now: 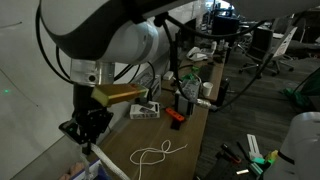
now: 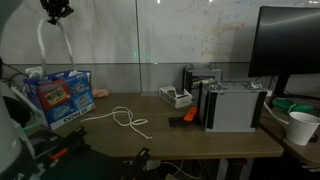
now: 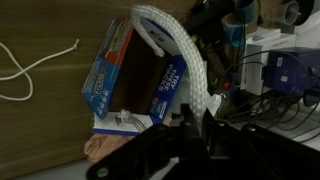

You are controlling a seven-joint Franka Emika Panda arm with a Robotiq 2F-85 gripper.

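In exterior view 2 a blue and red printed bag (image 2: 62, 97) is at the left end of the table, its pale handle (image 2: 66, 45) stretched upward in a tall loop. My gripper (image 2: 57, 10) is at the top of that loop, near the upper left corner. From the wrist, the white woven handle (image 3: 178, 38) curves up from the bag (image 3: 103, 82) to my gripper, which is shut on it. The bag's open mouth faces the camera, dark brown inside. Whether its base touches the table cannot be told. Exterior view 1 shows only part of the bag, below my gripper (image 1: 85, 140).
A white cable (image 2: 125, 115) lies loosely on the table beside the bag. Further right are a white basket (image 2: 175, 97), an orange and black tool (image 2: 186, 119), a metal case (image 2: 231, 108) and a white cup (image 2: 300, 127). The table's front middle is bare.
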